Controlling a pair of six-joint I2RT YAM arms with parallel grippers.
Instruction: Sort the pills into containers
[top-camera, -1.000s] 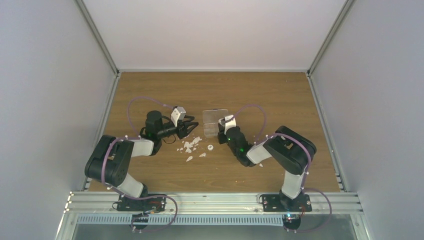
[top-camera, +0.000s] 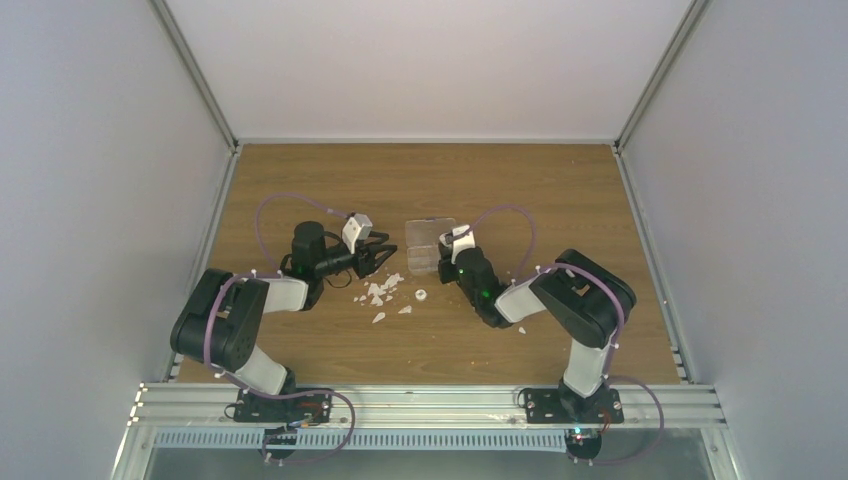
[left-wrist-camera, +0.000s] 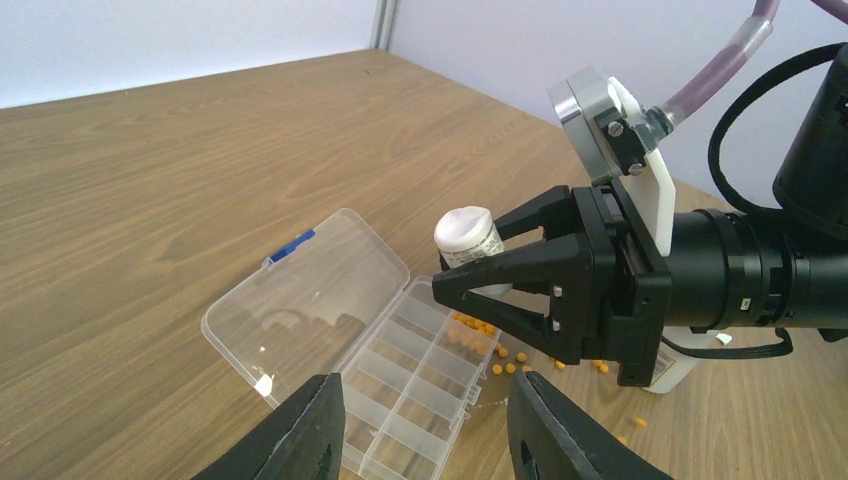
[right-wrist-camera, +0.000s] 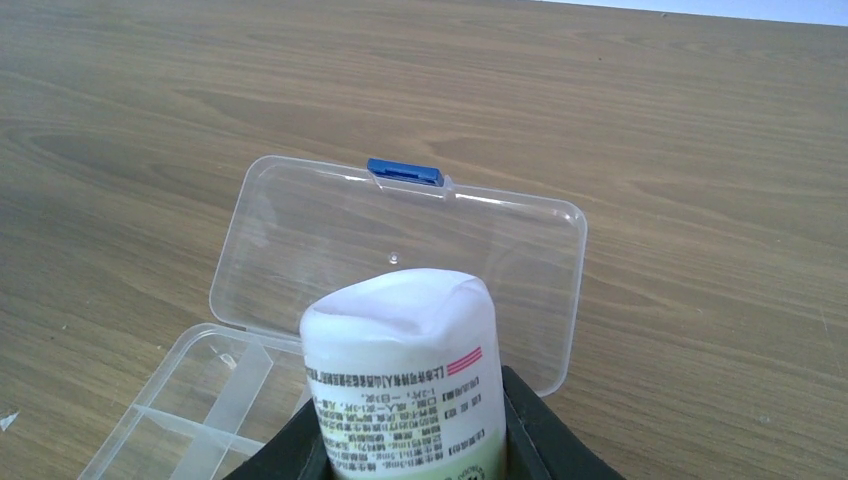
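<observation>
A white pill bottle (right-wrist-camera: 405, 380) with printed label is held upside down or upright, I cannot tell which, by my right gripper, shut around its body. In the left wrist view it hangs above the clear pill box (left-wrist-camera: 394, 418), whose lid with a blue latch lies folded back. Orange pills (left-wrist-camera: 497, 369) lie at the box's far end and loose on the wood beside it. My left gripper stands open to the left of the box, nothing between its fingers.
White scraps (top-camera: 378, 291) litter the table in front of the left gripper, with a small white ring-like piece (top-camera: 421, 295) nearby. Another white bottle (left-wrist-camera: 672, 365) stands partly hidden behind the right gripper. The table's rear half is clear.
The right gripper has shifted slightly near the box with the bottle. My left arm has stayed in place.
</observation>
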